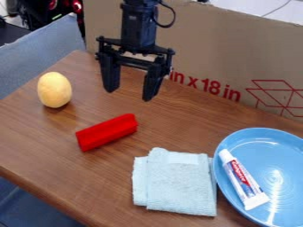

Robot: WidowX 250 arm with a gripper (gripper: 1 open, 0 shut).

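The black gripper [131,86] hangs open above the back of the wooden table, with nothing between its fingers. Below it to the front lies a red rectangular block [106,132]. A yellow oval object [55,90] sits at the left. A folded pale blue cloth [175,184] lies at the front, and on a blue plate [282,168] at the right rests a white tube of toothpaste [242,178].
A cardboard box [236,62] stands along the back of the table. A grey padded edge [35,62] borders the left. The middle of the wooden table [178,129] has free room.
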